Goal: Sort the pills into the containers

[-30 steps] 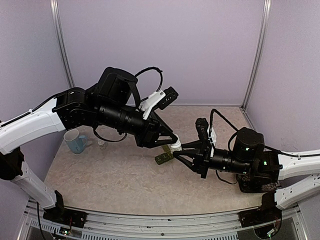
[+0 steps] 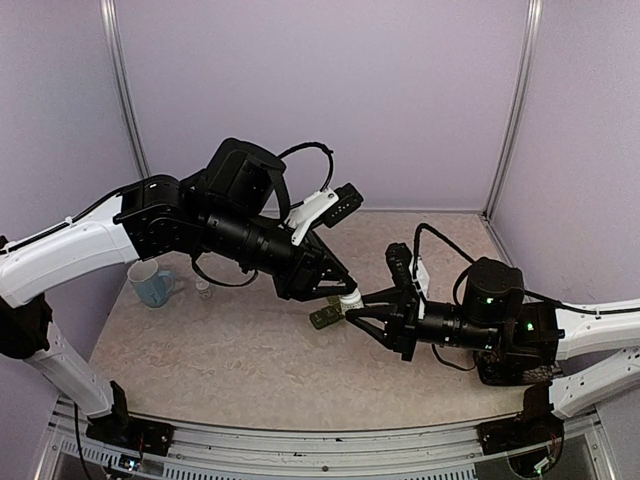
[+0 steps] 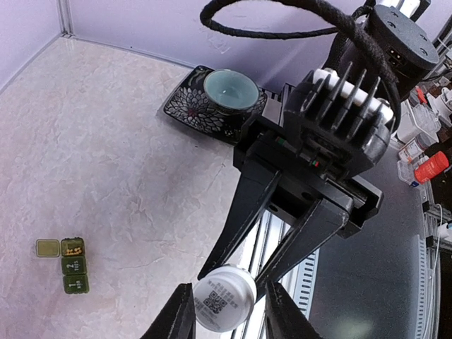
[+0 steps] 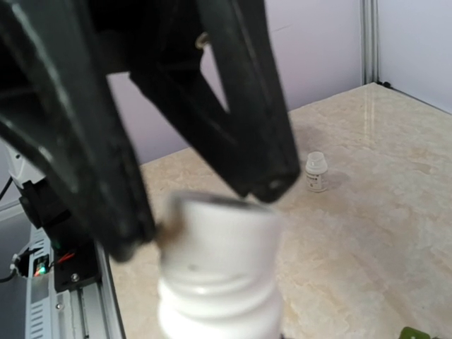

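Note:
A white pill bottle (image 2: 351, 301) is held above the table, with my right gripper (image 2: 354, 306) shut around its body. Its round white top (image 3: 224, 300) faces the left wrist camera. My left gripper is partly open, with its fingertips on either side of that top and small gaps visible. From the right wrist view, the left fingers (image 4: 247, 106) reach the upper end of the bottle (image 4: 222, 268). Below on the table lies a green pill box (image 3: 74, 265) with one compartment lid (image 3: 48, 247) swung out; its contents cannot be made out.
A second small white bottle (image 4: 316, 173) stands at the table's left, near a blue mug (image 2: 150, 284). A black patterned tray (image 3: 191, 102) carrying a pale green bowl (image 3: 232, 90) sits at the right side. The front middle of the table (image 2: 260, 370) is clear.
The left gripper has lowered very slightly and shifted a little at the bottle's top. The right arm and bottle have moved only a touch; the bottle stays in the right gripper.

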